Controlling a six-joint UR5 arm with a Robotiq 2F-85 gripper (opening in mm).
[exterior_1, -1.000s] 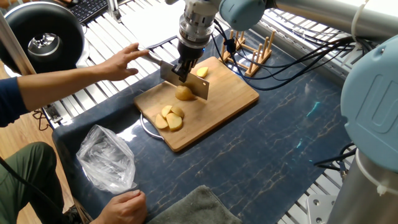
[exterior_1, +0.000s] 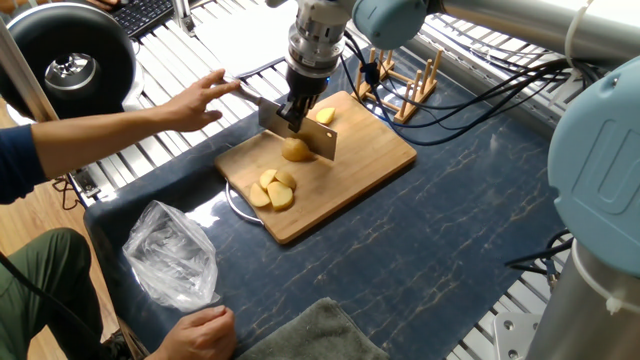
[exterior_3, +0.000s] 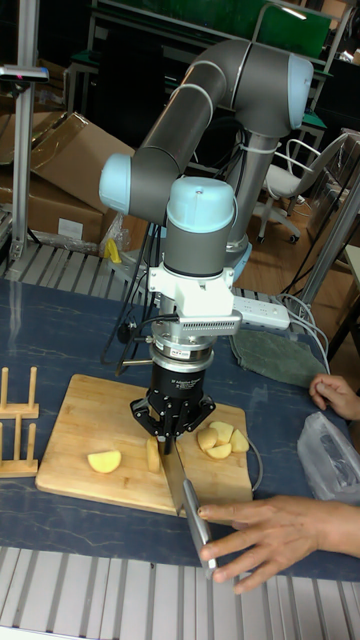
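Note:
My gripper (exterior_1: 291, 122) points down over the wooden cutting board (exterior_1: 350, 165) and appears shut on the cleaver (exterior_1: 319, 142), near the blade's top edge. The blade stands on edge across the board, its metal handle (exterior_3: 197, 523) reaching out past the board's edge. Right against the blade sits a piece of potato (exterior_1: 295, 150); whether it is cut through cannot be seen. Several potato pieces (exterior_1: 281, 195) lie in a cluster on one side, and a single cut piece (exterior_3: 104, 461) rests on the blade's other side.
A person's open hand (exterior_3: 256, 539) is at the cleaver's handle, fingers spread; contact is unclear. The other hand (exterior_1: 200, 335) rests near a clear plastic bag (exterior_1: 170, 258). A wooden peg rack (exterior_1: 405, 90) stands behind the board. A grey towel (exterior_1: 315, 335) lies at the front.
Arm, cleaver, potato pieces and the person's hands show no visible movement. Small teal glints on the dark table at right have gone.

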